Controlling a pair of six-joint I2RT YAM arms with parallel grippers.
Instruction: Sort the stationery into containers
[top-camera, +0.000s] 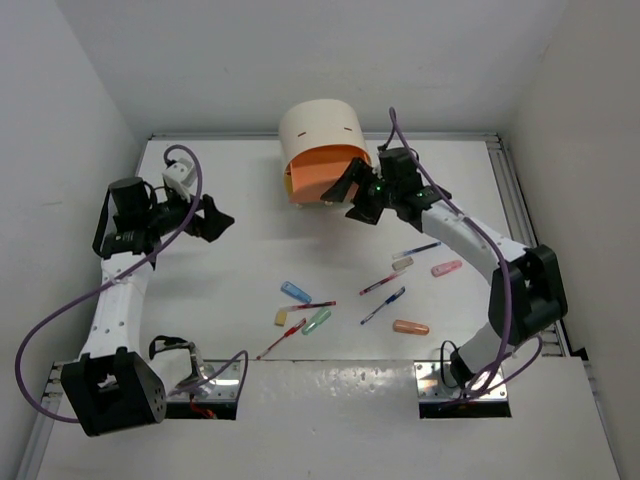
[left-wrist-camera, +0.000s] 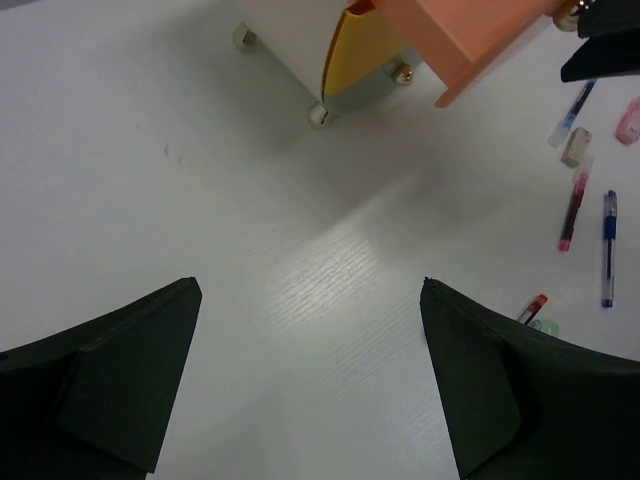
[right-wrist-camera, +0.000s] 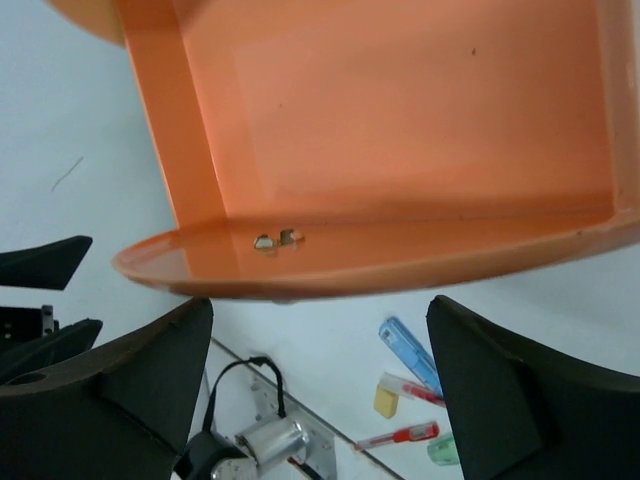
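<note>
A white rounded drawer unit (top-camera: 315, 120) stands at the back with its orange drawer (top-camera: 316, 175) pulled out, empty in the right wrist view. My right gripper (top-camera: 355, 195) is open at that drawer's front. My left gripper (top-camera: 213, 220) stands open over bare table at the left. Stationery lies loose: blue tube (top-camera: 295, 292), green tube (top-camera: 317, 320), orange tube (top-camera: 410, 327), pink piece (top-camera: 446, 268), yellow block (top-camera: 281, 318), light eraser (top-camera: 402, 263), and several pens (top-camera: 383, 306).
The white table (top-camera: 230, 270) is clear at centre-left. Metal rails (top-camera: 510, 200) run along its sides. The loose items are spread over the front and right.
</note>
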